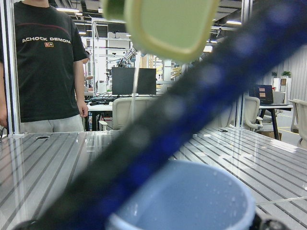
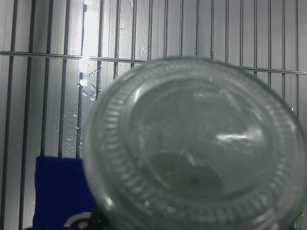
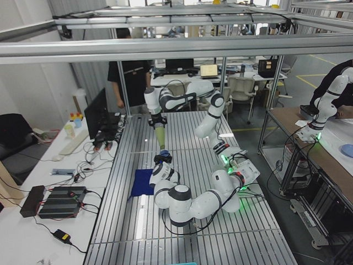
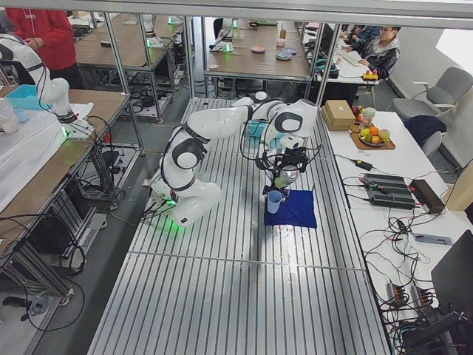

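My right gripper (image 3: 157, 120) is shut on a tilted pitcher (image 3: 160, 135) with a pale green body, held above a light blue cup (image 4: 273, 202). In the left wrist view the pitcher's spout (image 1: 170, 24) hangs over the cup (image 1: 187, 196), with a thin pale stream visible below it. My left gripper (image 3: 162, 158) is shut on the cup, low above a dark blue cloth (image 3: 142, 181). The pitcher's round base (image 2: 192, 143) fills much of the right wrist view and hides that gripper's fingers.
The slatted metal table (image 4: 229, 296) is mostly clear apart from the arms and cloth, with water drops on it. A frame of metal posts surrounds it. The side desk (image 3: 71, 232) holds a monitor, boxes and cables.
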